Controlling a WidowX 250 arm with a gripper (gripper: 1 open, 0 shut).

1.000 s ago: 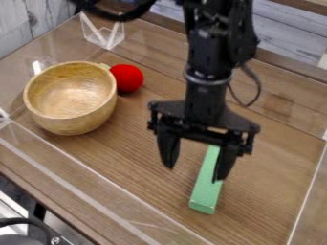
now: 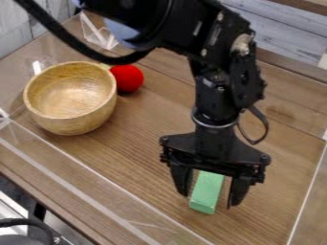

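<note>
My black gripper (image 2: 208, 189) is low over the table at the right of centre, open, its two fingers on either side of a light green block (image 2: 205, 199). The block lies on the wooden table, its upper part hidden under the gripper body. Whether the fingers touch it, I cannot tell.
A wooden bowl (image 2: 67, 96) sits at the left, with a red ball (image 2: 126, 77) behind it. A pale wall runs along the back right. Bare table (image 2: 134, 163) spreads in front of the bowl and at the right.
My gripper has come down and forward over the green block, its fingers on either side of it.
</note>
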